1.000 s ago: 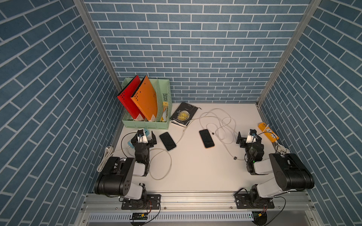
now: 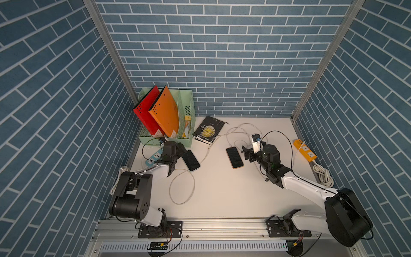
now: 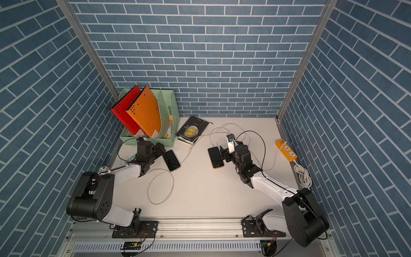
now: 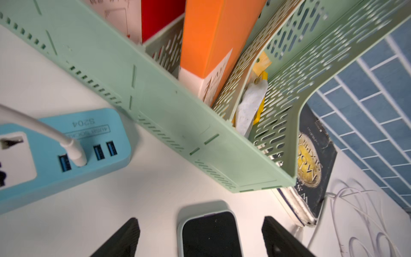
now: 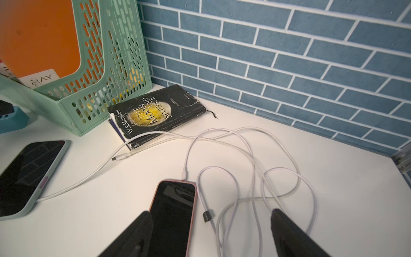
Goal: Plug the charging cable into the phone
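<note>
A black-screened phone in a pale case (image 2: 191,160) lies flat left of centre; its top end shows in the left wrist view between my open left gripper's fingers (image 4: 122,239). My left gripper is empty, above the table. A second phone with a pinkish edge (image 5: 172,216) lies nearer the middle, with a white cable plug (image 5: 184,174) at its top end. A loose cable's plug end (image 5: 122,156) rests on the table beside the book, its metal tip exposed. My right gripper hangs open over the second phone and the cable loops, holding nothing.
A green file rack (image 2: 186,124) with red and orange folders stands at the back left, a black book (image 5: 156,113) beside it. A blue power strip (image 4: 92,132) and an orange one (image 2: 304,150) sit at the sides. The table's front middle is clear.
My right arm has swung left and forward from near the orange strip to the second phone. My left gripper is slightly further back and right than a second ago, nearer the first phone. Phones have not moved.
</note>
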